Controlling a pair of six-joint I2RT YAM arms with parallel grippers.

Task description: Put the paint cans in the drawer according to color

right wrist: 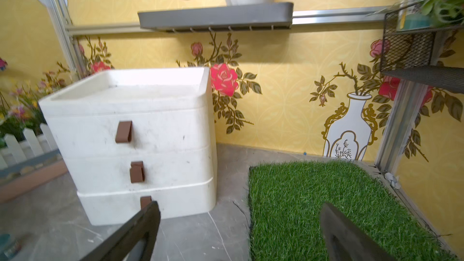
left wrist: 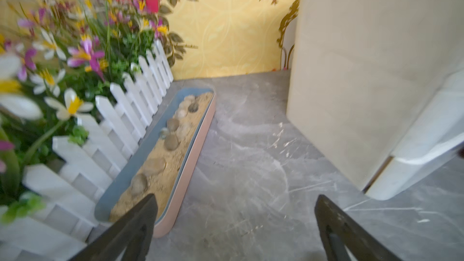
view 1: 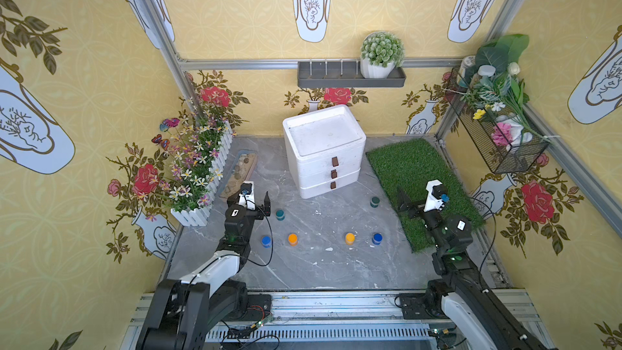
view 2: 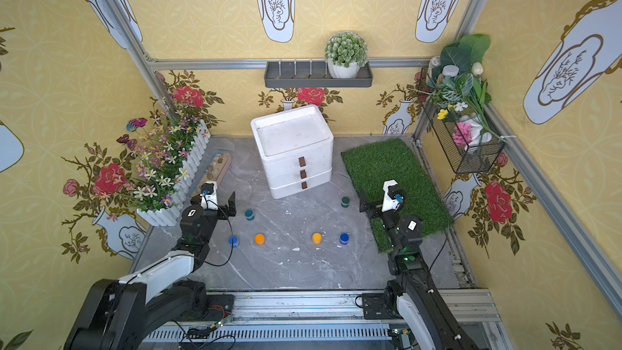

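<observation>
The white chest [view 1: 324,149] stands at the back centre with its three drawers closed, brown pull tabs facing front. On the grey floor are two green cans, the left [view 1: 280,214] and the right [view 1: 375,201]. Two orange cans, left [view 1: 293,238] and right [view 1: 350,238], sit nearer the front, flanked by a blue can at left [view 1: 266,241] and another at right [view 1: 377,238]. My left gripper is open and empty, left of the left green can. The right gripper hangs open over the grass mat's left side, nothing between its fingers.
A stone tray [left wrist: 164,164] and a white-fenced flower planter [view 1: 201,181] line the left side. The grass mat [right wrist: 338,203] covers the right. A wire basket [view 1: 499,136] juts from the right wall, and a grey shelf [view 1: 337,81] hangs behind the chest.
</observation>
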